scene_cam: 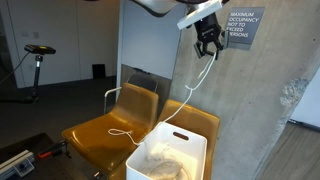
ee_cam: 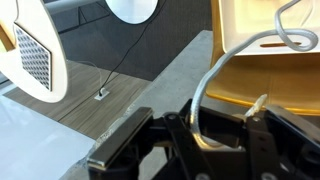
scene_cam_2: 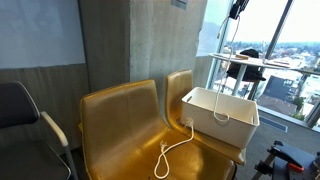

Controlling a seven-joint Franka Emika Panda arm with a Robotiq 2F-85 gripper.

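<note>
High above the chairs, my gripper point(scene_cam: 209, 48) is shut on a white rope point(scene_cam: 206, 72), which hangs below it. The rope runs down toward the white bin point(scene_cam: 137, 163), where more rope lies in loops inside. Another stretch of rope point(scene_cam_2: 179, 147) rests on the tan chair seat, with part of it over the bin's near side. In the wrist view the rope point(ee_cam: 204, 88) passes between the dark fingers, and the bin shows at the upper right.
Tan chairs point(scene_cam: 134, 105) stand side by side, with the bin on one of them. A concrete wall point(scene_cam: 250, 105) rises behind. A white round table point(scene_cam_2: 245, 62) is near the window. Free air surrounds the gripper.
</note>
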